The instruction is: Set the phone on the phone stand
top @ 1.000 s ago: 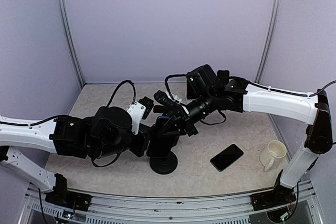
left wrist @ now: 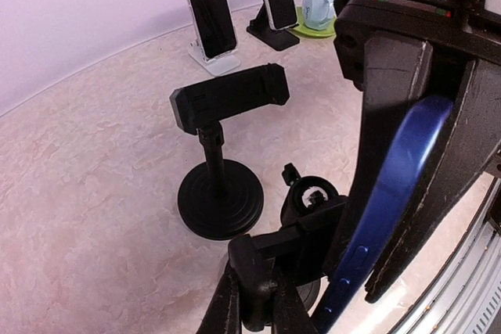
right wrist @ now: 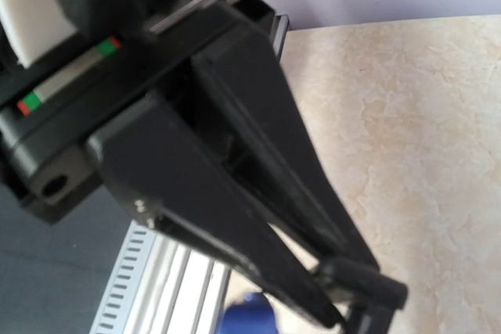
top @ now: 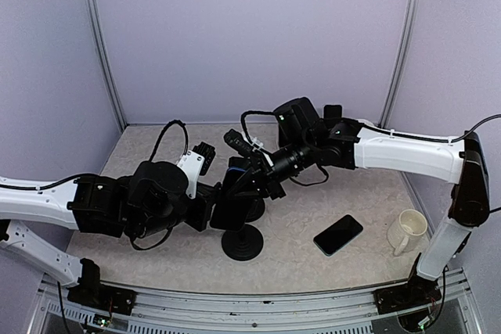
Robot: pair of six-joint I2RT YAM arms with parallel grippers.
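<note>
A black phone stand with a round base (top: pixel 242 245) stands at the front middle, its head between my two grippers. My left gripper is shut on a black part of that stand. My right gripper is shut on another black piece of it at its fingertips; a blue strip shows close beside it in both wrist views. The phone (top: pixel 337 235) lies flat on the table to the right, screen up and dark.
A second black stand (left wrist: pixel 219 197) is behind. In the left wrist view, two stands holding phones (left wrist: pixel 210 17) and a mug (left wrist: pixel 317 1) are at the back. A cream mug (top: pixel 405 230) sits front right; the table's left is clear.
Over the last second both grippers and the stand's head have shifted slightly left in the top view. The phone on the table has not moved.
</note>
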